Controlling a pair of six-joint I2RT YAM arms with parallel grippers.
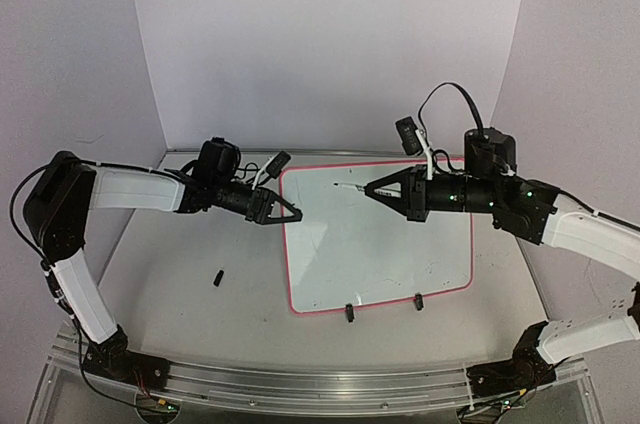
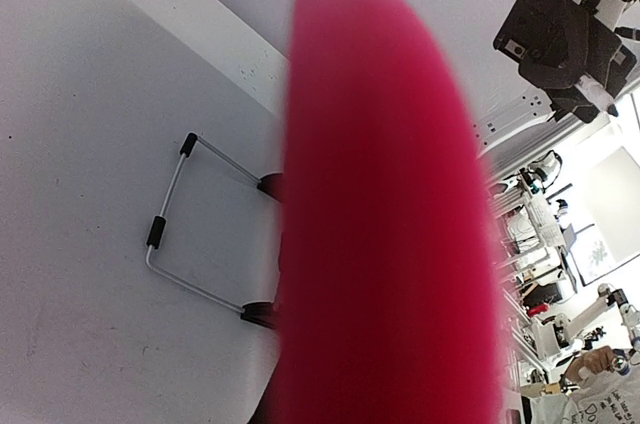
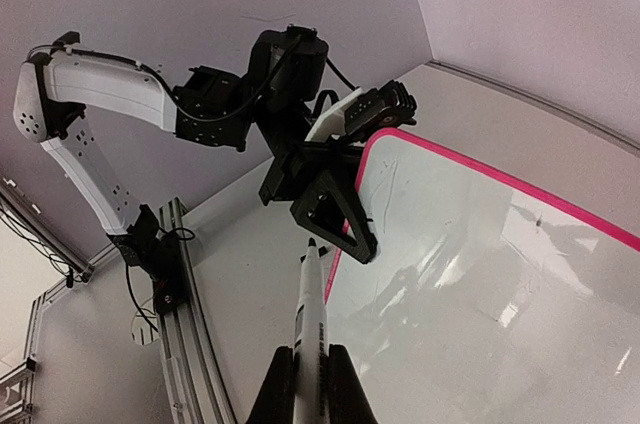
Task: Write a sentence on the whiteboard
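Observation:
A whiteboard with a pink rim stands tilted back on the table, its face blank apart from small specks and scratches. My left gripper is shut on its left edge; in the left wrist view that pink edge fills the middle and hides most of the fingers. A white marker with a dark bare tip is clamped in my right gripper. It hovers in front of the upper middle of the board, pointing left; whether the tip touches the surface cannot be told.
A small black piece, perhaps the marker cap, lies on the table at left. Two black feet stick out below the board. Behind the board a wire stand shows. Walls close in the sides and back; the front table is clear.

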